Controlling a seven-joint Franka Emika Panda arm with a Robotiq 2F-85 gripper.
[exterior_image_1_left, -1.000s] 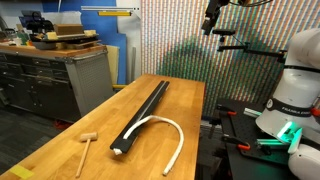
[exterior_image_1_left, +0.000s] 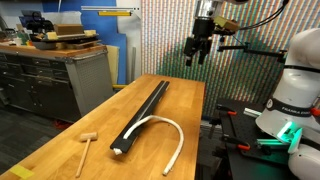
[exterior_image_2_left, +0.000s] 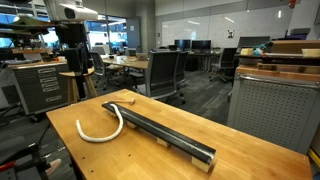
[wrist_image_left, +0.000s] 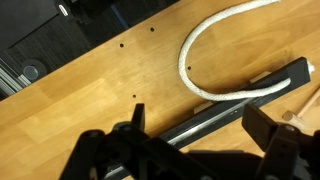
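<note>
A thick white rope (exterior_image_1_left: 178, 128) lies in a curve on the wooden table, one end on a long black rail (exterior_image_1_left: 138, 123) and the other on bare wood. In the wrist view the rope (wrist_image_left: 186, 62) bends into a hook whose lower stretch runs along the rail (wrist_image_left: 222, 113). High above the table's right side hangs my gripper (exterior_image_1_left: 195, 62), pointing down. Its fingers stand wide apart with nothing between them, and in the wrist view the two dark fingers (wrist_image_left: 138, 117) frame part of the rail.
A wooden mallet (exterior_image_1_left: 86, 147) lies left of the rail. Bare tabletop (exterior_image_2_left: 242, 138) stretches along the rail's far side. A dark workbench cabinet (exterior_image_1_left: 42, 85) stands beyond the table's left side.
My gripper has come down and to the left in exterior view 1, staying well above the table. The rope, rail and mallet have not moved.
</note>
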